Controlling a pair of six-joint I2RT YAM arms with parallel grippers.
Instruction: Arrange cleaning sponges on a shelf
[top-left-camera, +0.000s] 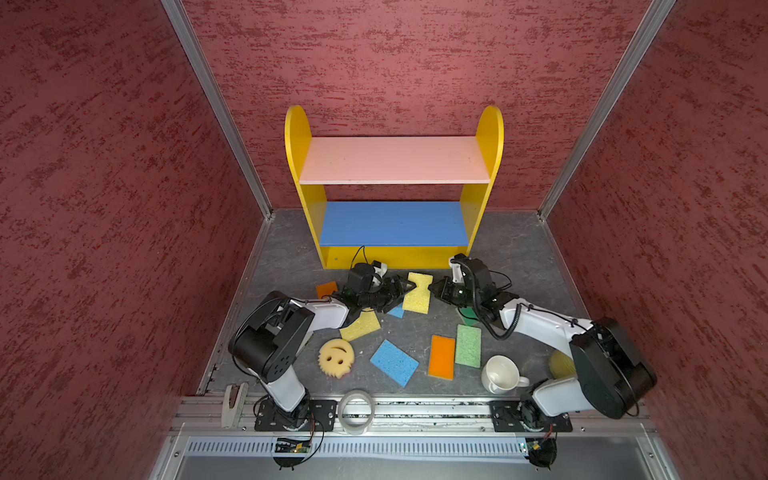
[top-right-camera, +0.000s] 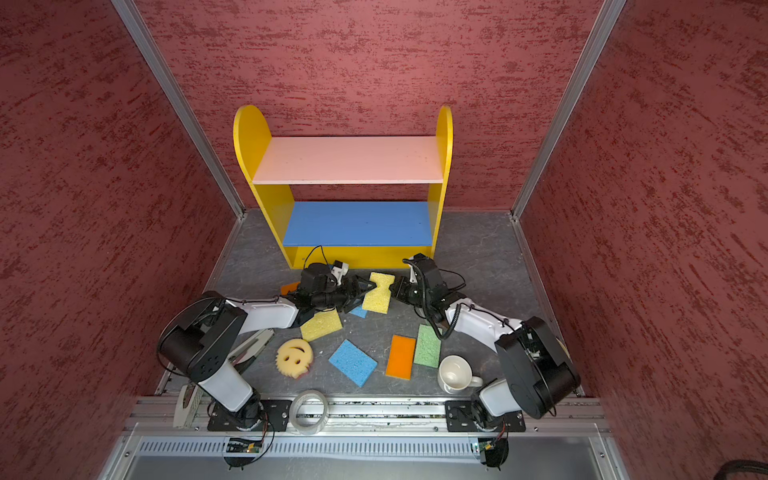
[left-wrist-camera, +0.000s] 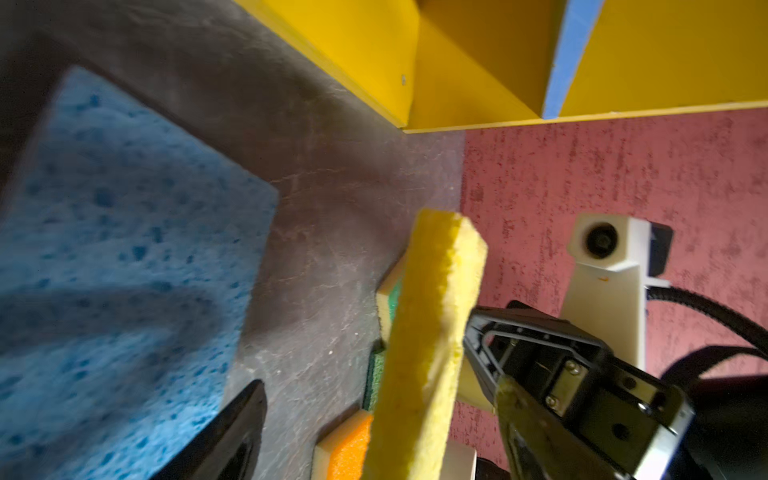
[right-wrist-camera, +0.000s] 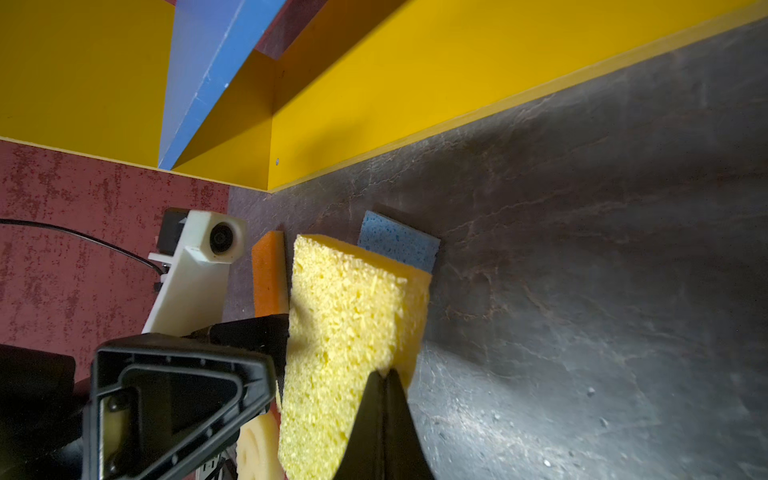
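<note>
A yellow sponge (top-left-camera: 417, 296) (right-wrist-camera: 344, 336) is raised above the table in my right gripper (top-left-camera: 432, 289), whose dark fingertips meet at its face in the right wrist view. Facing it, my left gripper is part open, its fingers either side of the sponge in the left wrist view; contact is unclear. Below lies a blue sponge (left-wrist-camera: 136, 280). Another blue sponge (top-left-camera: 393, 361), an orange sponge (top-left-camera: 441, 357), a green sponge (top-left-camera: 468, 345) and a yellow sponge (top-left-camera: 360, 325) lie on the table. The yellow shelf unit has empty pink (top-left-camera: 393, 158) and blue (top-left-camera: 393, 223) boards.
A white mug (top-left-camera: 501, 374) stands at the front right, a smiling round sponge-like piece (top-left-camera: 336, 357) lies front left, and a tape roll (top-left-camera: 355, 412) rests on the front rail. Free table (top-left-camera: 520, 248) shows beside the shelf unit.
</note>
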